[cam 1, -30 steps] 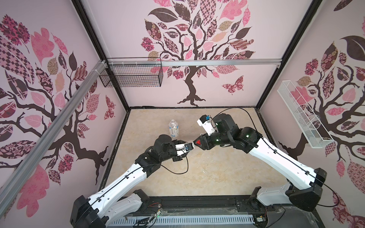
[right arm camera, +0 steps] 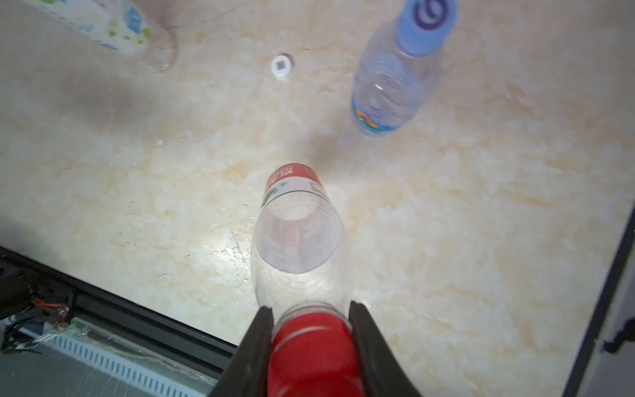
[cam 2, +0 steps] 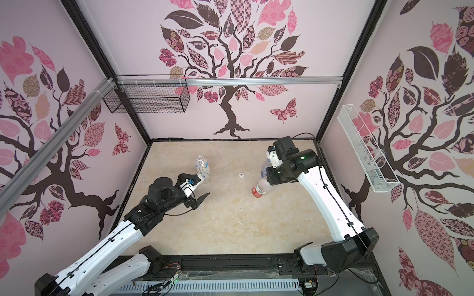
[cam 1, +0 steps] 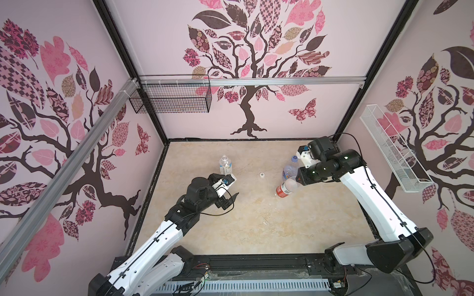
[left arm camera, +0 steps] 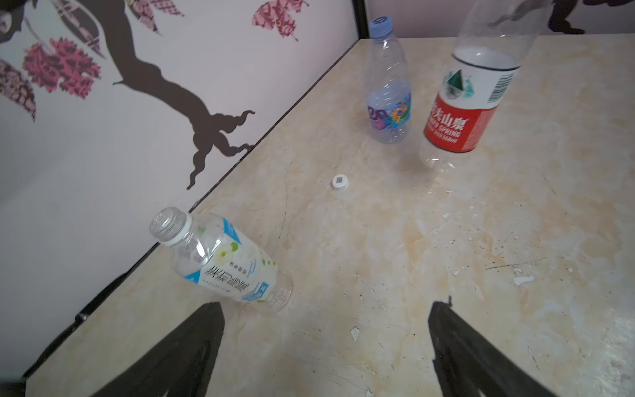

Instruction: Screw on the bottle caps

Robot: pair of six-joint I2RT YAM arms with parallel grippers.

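My right gripper is shut on the red cap of the red-label bottle, which hangs tilted over the table, its label showing in the left wrist view (left arm camera: 463,112). My left gripper is open with nothing between its fingers. Ahead of it stands an uncapped bottle with a white-and-blue label (left arm camera: 231,264). A blue-capped bottle (left arm camera: 390,92) stands farther right. A loose white cap (left arm camera: 340,182) lies on the table between those two standing bottles.
The front of the table (cam 1: 256,231) is clear. A black wire basket (cam 1: 169,98) hangs at back left and a white one (cam 1: 395,148) on the right wall.
My grippers were together at the middle around the red-capped bottle. Now the right one has moved right and back with that bottle, and the left one has drawn back left, open and empty.
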